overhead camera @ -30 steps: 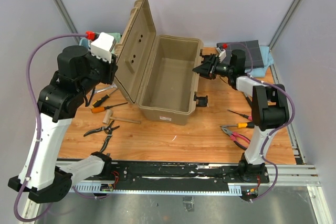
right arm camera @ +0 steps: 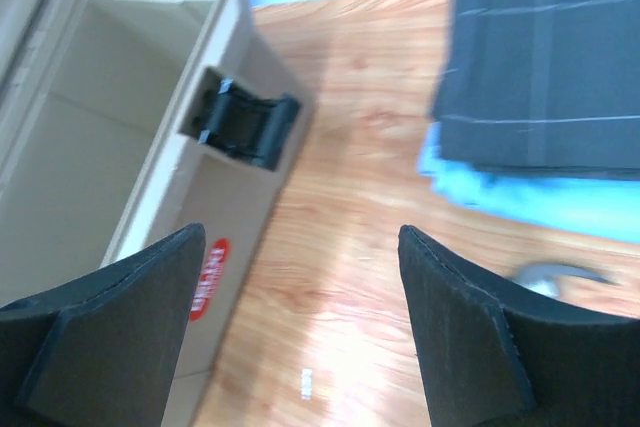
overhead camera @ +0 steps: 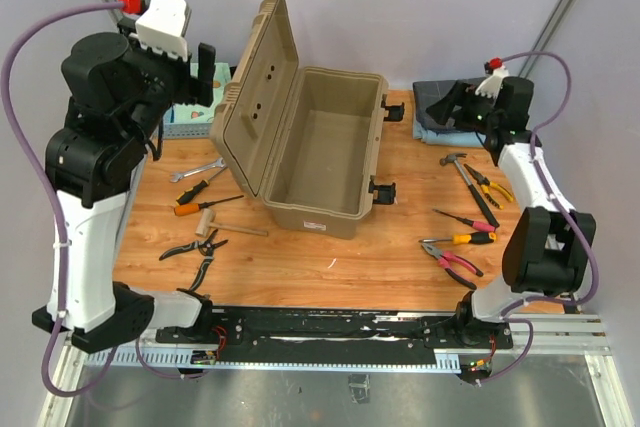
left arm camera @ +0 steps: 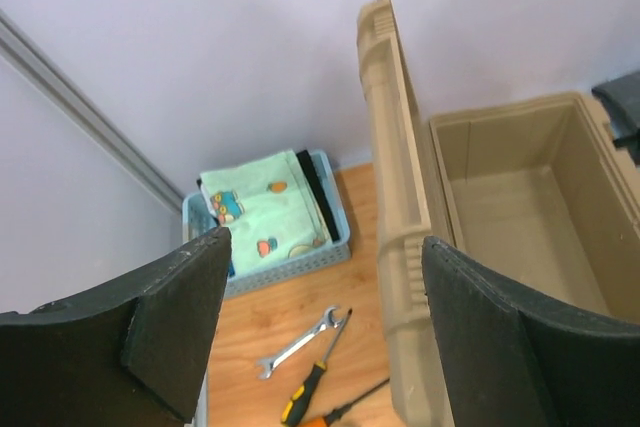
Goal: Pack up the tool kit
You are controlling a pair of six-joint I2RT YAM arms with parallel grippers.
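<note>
The tan tool case (overhead camera: 320, 147) stands open in the middle, empty, lid up on its left. My left gripper (overhead camera: 200, 77) is raised high at the upper left, fingers apart and empty in the left wrist view. My right gripper (overhead camera: 450, 97) hangs over a dark folded cloth (right arm camera: 540, 57) on a light blue one (right arm camera: 520, 192), fingers apart and empty. Left of the case lie a wrench (left arm camera: 300, 339), screwdrivers (left arm camera: 309, 385), a mallet (overhead camera: 245, 229) and snips (overhead camera: 205, 257). On the right lie a hammer (overhead camera: 470, 189), pliers (overhead camera: 450, 267) and more screwdrivers (overhead camera: 470, 238).
A light blue tray with patterned cloth (left arm camera: 265, 209) sits behind the left tools. Two dark latches (overhead camera: 384, 193) jut from the case's right side. The front middle of the wooden table (overhead camera: 350, 277) is clear.
My right arm has moved right, away from the case's rim. My left arm has moved left and back, away from the lid. The case and tools look unmoved.
</note>
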